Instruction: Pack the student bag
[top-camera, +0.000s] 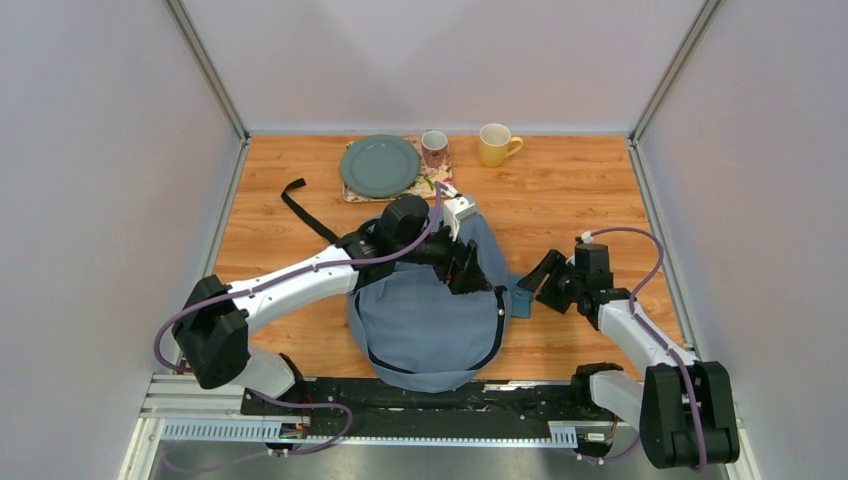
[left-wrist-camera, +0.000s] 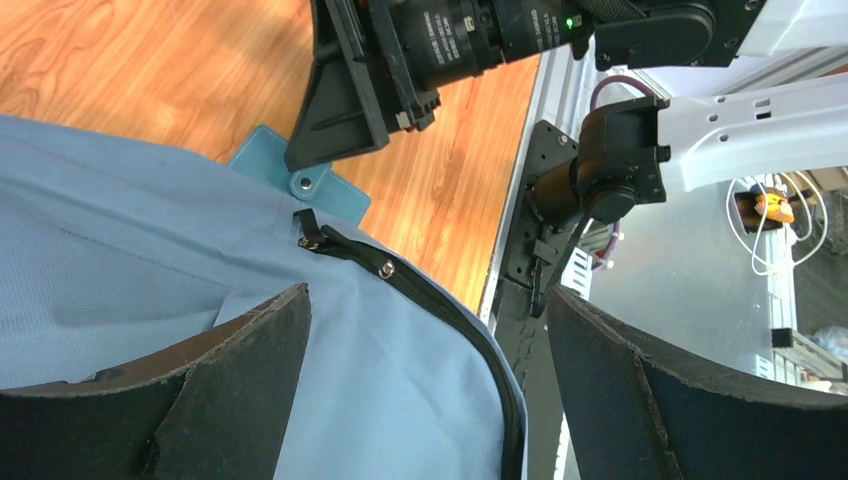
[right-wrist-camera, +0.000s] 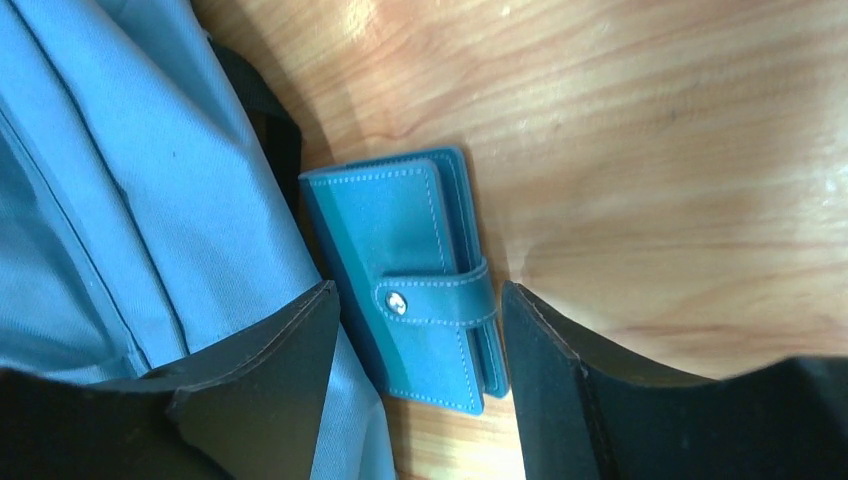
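A blue-grey bag (top-camera: 430, 330) lies flat mid-table, its dark zipper (left-wrist-camera: 430, 295) running along the right and front edge. Against the bag's right side rests a small teal snap-closed wallet (right-wrist-camera: 415, 290), lying on the wood. Above the bag's right part hangs my left gripper (top-camera: 472, 285), open; in its wrist view only bag cloth and background show between the fingers. My right gripper is open just above the wallet, one finger (right-wrist-camera: 265, 390) over the bag's edge and the other on the wallet's far side. Neither gripper holds anything.
At the back stand a grey-green plate (top-camera: 380, 165) and a cup (top-camera: 434, 148) on a floral board (top-camera: 430, 182). A yellow mug (top-camera: 495, 145) is beside them. A black strap (top-camera: 308, 215) extends from the bag's upper left. Wood at the back right is clear.
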